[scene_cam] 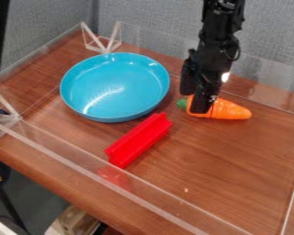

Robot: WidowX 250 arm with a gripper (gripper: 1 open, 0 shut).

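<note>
An orange carrot (230, 111) with a green top lies on the wooden table, right of the blue plate (113, 83). My black gripper (200, 101) is low over the carrot's left part, its fingers around or just in front of it; whether they are shut on it is unclear. A red block (137, 139) lies diagonally below the plate.
Clear plastic walls edge the wooden table (223, 174). A white bracket (100, 41) stands at the back left corner. The table's front right is mostly clear.
</note>
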